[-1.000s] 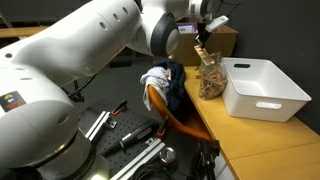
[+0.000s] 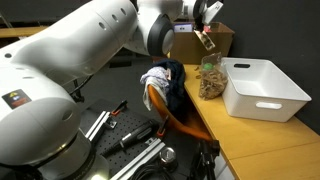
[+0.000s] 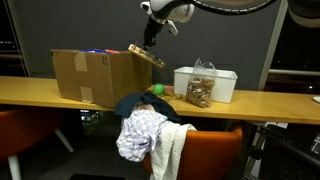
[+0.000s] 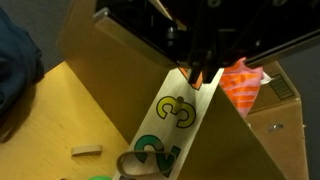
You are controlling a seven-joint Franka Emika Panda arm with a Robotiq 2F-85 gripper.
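A flat wooden board [image 4: 170, 125] with a yellow 3 and a green 2 hangs from my gripper. The gripper is shut on the board's upper end, though its dark fingers hide the exact contact in the wrist view. In exterior view 2 the tilted board [image 3: 147, 57] is by the upper right corner of the cardboard box [image 3: 85, 78], below the gripper [image 3: 147, 42]. Exterior view 1 has the board [image 2: 205, 40] in front of the box [image 2: 184, 47]. Whether board and box touch, I cannot tell.
A clear container [image 2: 212, 82] of small brown pieces stands beside a white bin [image 2: 264, 102] on the table. Pink-orange striped stuff [image 4: 240, 86] shows in the box. A small wooden piece [image 4: 86, 150] lies on the table; an orange chair [image 3: 190, 155] stands in front.
In exterior view 1 the board, held by my gripper, has risen away from the top of the clear container. The container and bin have stayed put.
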